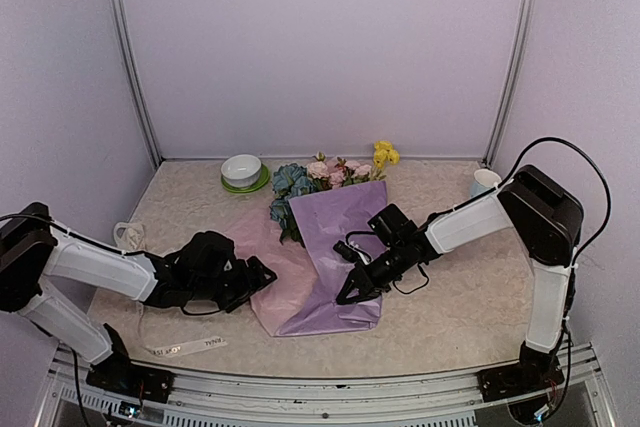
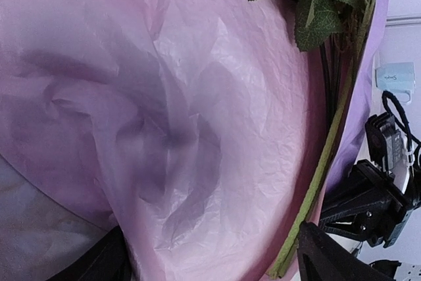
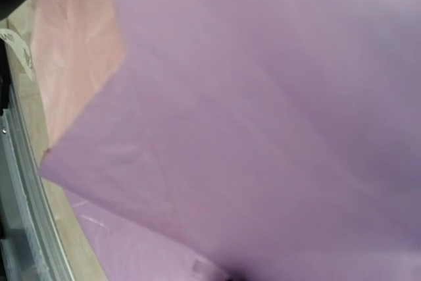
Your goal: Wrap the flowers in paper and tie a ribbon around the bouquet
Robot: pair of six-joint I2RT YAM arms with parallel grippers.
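Observation:
Pink and purple wrapping paper (image 1: 330, 227) lies under and around the flower bouquet (image 1: 295, 187), blue, pink and yellow heads at the back. In the left wrist view, green stems (image 2: 316, 182) lie on pink paper (image 2: 217, 77) along the purple edge. My left gripper (image 1: 255, 282) hovers over the pink paper at left, fingertips apart at the bottom of its wrist view, open. My right gripper (image 1: 350, 287) is low on the purple paper, whose fold fills the right wrist view (image 3: 263, 129); I cannot tell whether it is shut. A white ribbon (image 1: 190, 347) lies at front left.
A white bowl (image 1: 241, 169) on green plates stands at the back left, a white cup (image 1: 482, 183) at the back right. The table (image 1: 470, 317) is clear at front right; a metal rail runs along the front edge.

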